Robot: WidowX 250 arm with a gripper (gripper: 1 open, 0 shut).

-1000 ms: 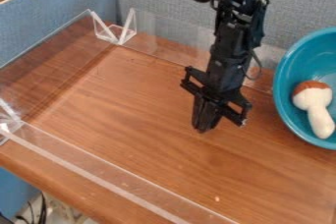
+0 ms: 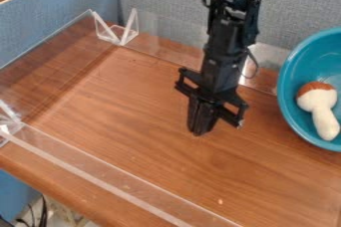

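My black gripper (image 2: 200, 123) hangs low over the middle-right of the wooden board, its fingers together with nothing visible between them. To its right stands a cyan bowl (image 2: 292, 77), cut off by the frame edge. A toy mushroom (image 2: 322, 115) with a brown cap and a white stem lies in the bowl.
The wooden board (image 2: 127, 156) is bare to the left of and in front of my gripper. Clear plastic strips and white corner brackets (image 2: 118, 36) run along its edges. Grey and blue padded walls stand behind and at the left.
My gripper has shifted very slightly to the left since a second ago. The bowl and mushroom have not moved.
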